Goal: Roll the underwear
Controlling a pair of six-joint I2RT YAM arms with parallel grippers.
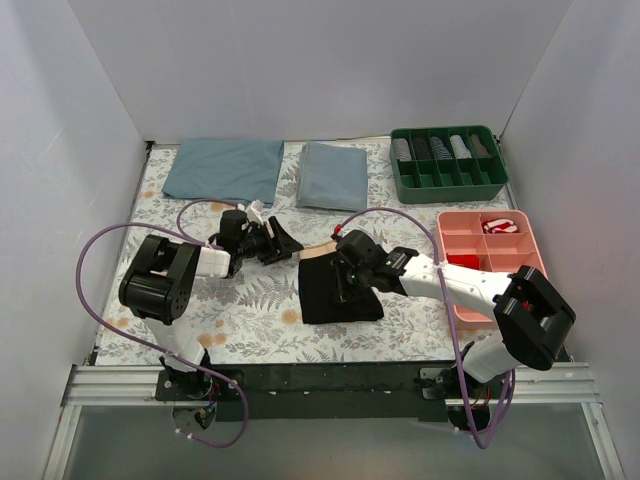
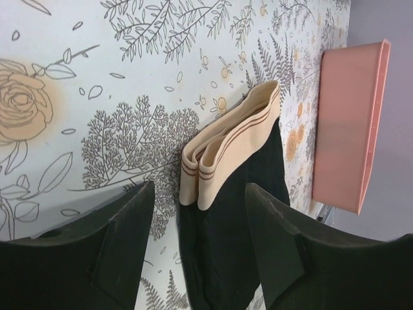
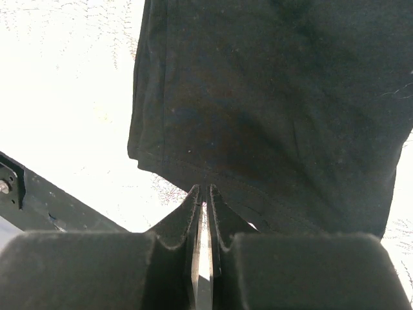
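Black underwear lies flat on the patterned cloth, its beige waistband folded at the far edge. My left gripper is by the waistband's left end. In the left wrist view its fingers stand well apart, the band's folded end showing beyond them and nothing held. Over the black fabric is my right gripper. Its fingertips are almost together in the right wrist view, with a thin gap and no fabric visible between them. Part of the underwear is hidden beneath the right arm in the top view.
Folded blue-grey cloths lie at the back. A green divided box holding several rolled items stands back right, and a pink divided box is at the right. Bare patterned cloth lies left of the underwear.
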